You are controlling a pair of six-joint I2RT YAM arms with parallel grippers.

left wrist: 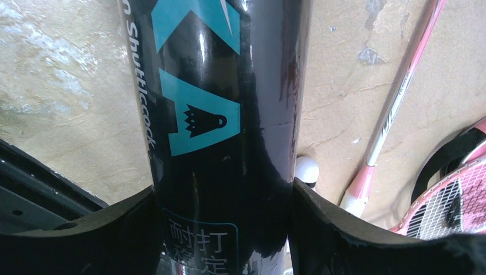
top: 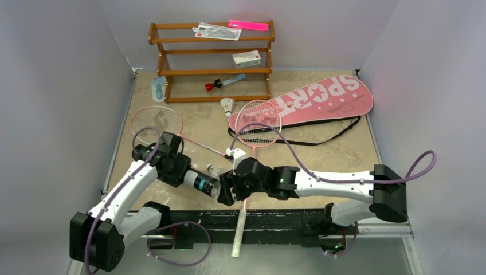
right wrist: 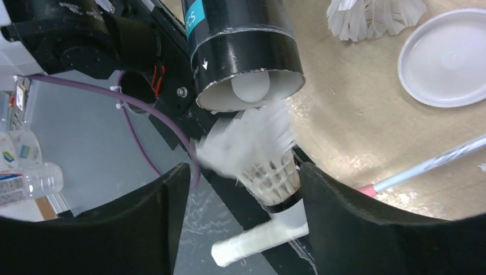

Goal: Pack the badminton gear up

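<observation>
My left gripper is shut on a black shuttlecock tube (left wrist: 223, 114), which lies slanted toward my right gripper. The tube's open mouth shows a white cork inside in the right wrist view. My right gripper is open and empty. Just below the mouth, a blurred white shuttlecock (right wrist: 252, 154) is loose between and beyond the fingertips, over the dark table edge and racket handle. Another shuttlecock (right wrist: 372, 17) and a white lid (right wrist: 444, 57) lie on the table. A third shuttlecock (top: 227, 107) is near the rack.
A pink racket bag (top: 321, 97) lies at the back right with a racket (top: 258, 123) on its near end. Another racket (top: 156, 117) lies left. A wooden rack (top: 212, 71) holding small items stands at the back. Clear table is at the right.
</observation>
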